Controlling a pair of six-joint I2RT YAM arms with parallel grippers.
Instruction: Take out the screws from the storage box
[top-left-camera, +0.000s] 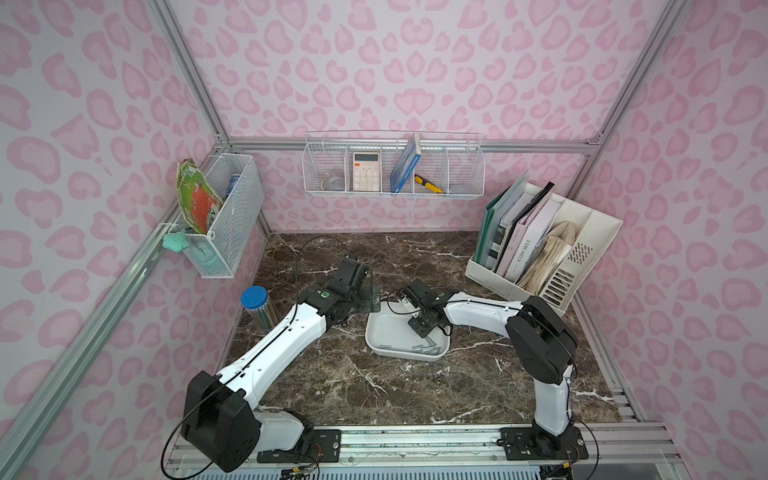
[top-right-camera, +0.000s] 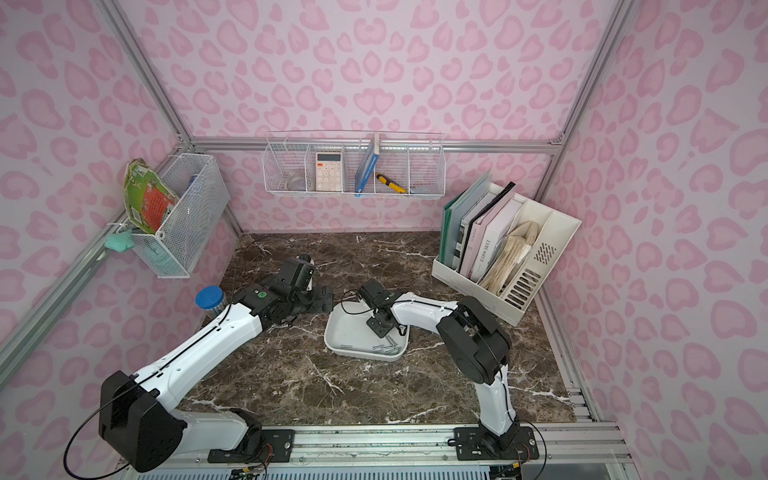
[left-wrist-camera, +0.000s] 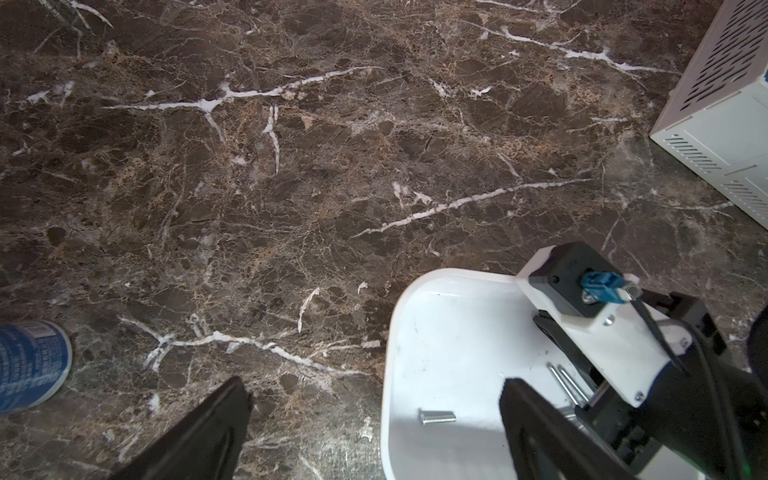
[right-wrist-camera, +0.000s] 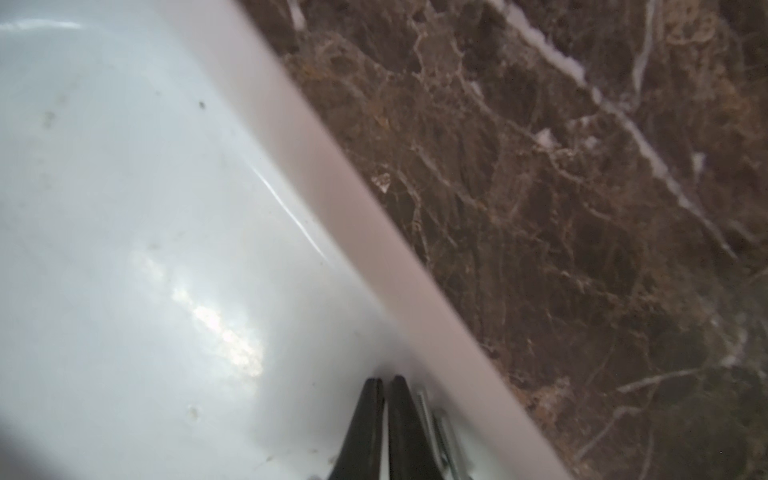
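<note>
The white storage box (top-left-camera: 388, 328) lies on the marble table, with metal screws (left-wrist-camera: 437, 417) on its floor. My right gripper is down inside the box by a side wall, its two fingertips close together; screws (right-wrist-camera: 449, 444) lie right beside them, and whether anything is between is not clear. My left gripper stands open above the table at the box's left, its blurred fingers wide apart with nothing held.
A blue-lidded container (top-left-camera: 254, 297) stands at the left. A white file organiser (top-right-camera: 560, 240) with folders fills the back right. Wire baskets (top-left-camera: 328, 164) hang on the walls. The table's back middle is clear.
</note>
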